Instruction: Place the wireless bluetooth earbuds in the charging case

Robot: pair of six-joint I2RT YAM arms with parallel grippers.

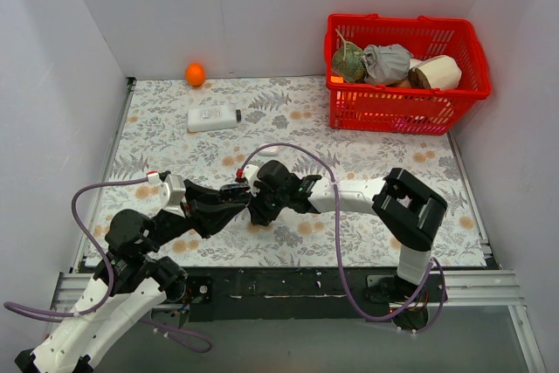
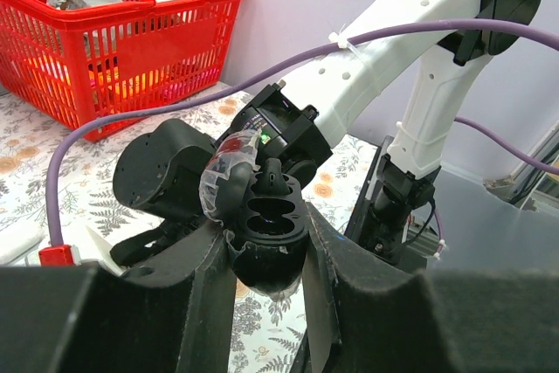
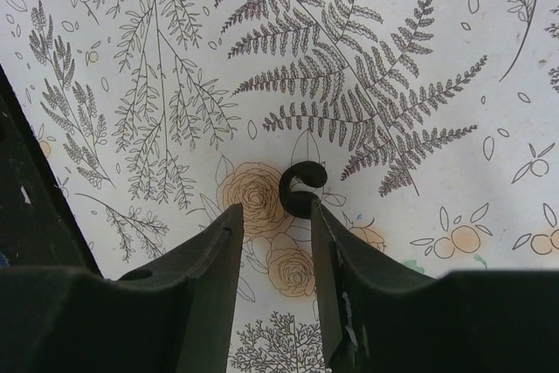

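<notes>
A black charging case (image 2: 272, 216) is pinched in my left gripper, which is shut on it. Its dark hollows face up, and a translucent lid (image 2: 231, 163) stands raised on its far side. A black, C-shaped earbud (image 3: 301, 191) lies on the patterned table cloth. My right gripper points down at it, open, with nothing between its fingers. In that view the earbud appears closer to the right fingertip (image 3: 319, 216). From the top view, both grippers are close together mid-table, and the right one hides the earbud.
A red basket (image 1: 402, 107) with several items stands at the back right. An orange (image 1: 195, 74) and a white bottle (image 1: 213, 118) sit at the back left. A purple cable (image 1: 338, 216) loops over my right arm. Bare cloth surrounds the earbud.
</notes>
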